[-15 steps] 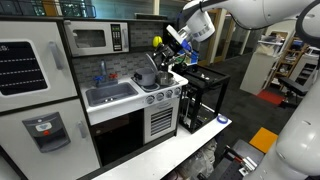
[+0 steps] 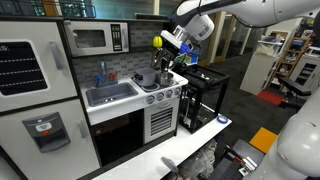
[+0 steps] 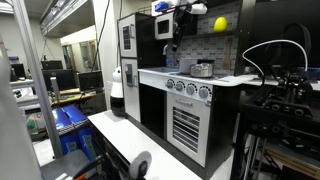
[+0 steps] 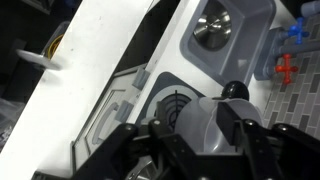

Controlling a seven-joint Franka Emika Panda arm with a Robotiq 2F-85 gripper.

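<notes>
In exterior view 1, my gripper (image 2: 171, 60) is above the toy stove, close over the cookware. A grey pot (image 2: 147, 76) is at the left part of the stove, and a silver pot (image 2: 166, 78) is to its right. The wrist view has the grey pot (image 4: 200, 128), with a dark round part at its upper side, below my dark fingers. In exterior view 2 the silver pot (image 3: 203, 68) rests on the stovetop, below and right of the gripper (image 3: 177, 46).
Left of the stove lies the grey sink (image 2: 110, 93) with a tap behind it. A microwave (image 2: 93, 38) hangs above. The yellow object (image 3: 220, 24) sits on the shelf. The white counter (image 2: 140, 165) in front is mostly bare.
The grey pot looks slightly lower and more level than one second ago. The arm has shifted only a little. The silver pot appears to stay where it was.
</notes>
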